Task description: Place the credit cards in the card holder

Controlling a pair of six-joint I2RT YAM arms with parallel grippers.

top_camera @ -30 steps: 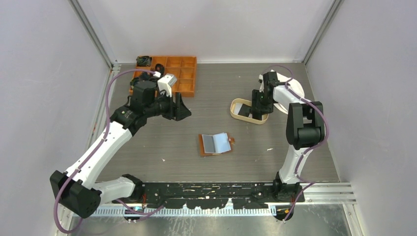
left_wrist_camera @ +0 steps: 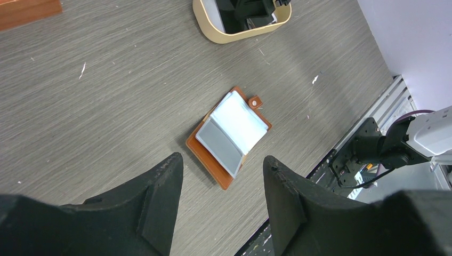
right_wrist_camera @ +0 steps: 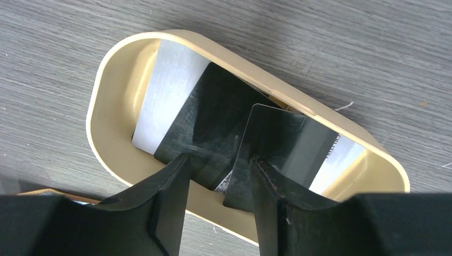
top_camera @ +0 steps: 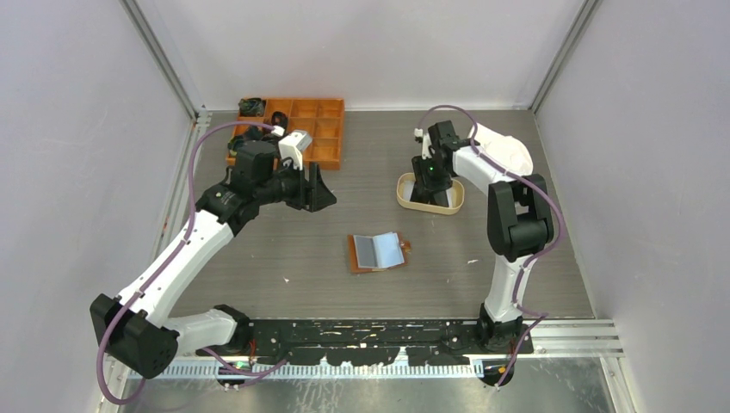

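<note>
A beige oval container [right_wrist_camera: 109,64] holds white and black cards, among them a dark card [right_wrist_camera: 210,112] and another [right_wrist_camera: 282,144] overlapping it. My right gripper hangs over the container with fingers apart, above the cards' lower edges; whether anything touches them is unclear. The brown card holder [top_camera: 353,254] lies open at the table's middle, showing clear and pale sleeves [left_wrist_camera: 240,120]. My left gripper is open and raised at the left of the table, with nothing between its fingers.
An orange compartment tray [top_camera: 314,120] with dark items stands at the back left. A white object [top_camera: 508,151] lies at the back right, behind the right arm. The table around the card holder is clear.
My right gripper has moved leftward over the container, which has shifted slightly left too. The left arm stays where it was.
</note>
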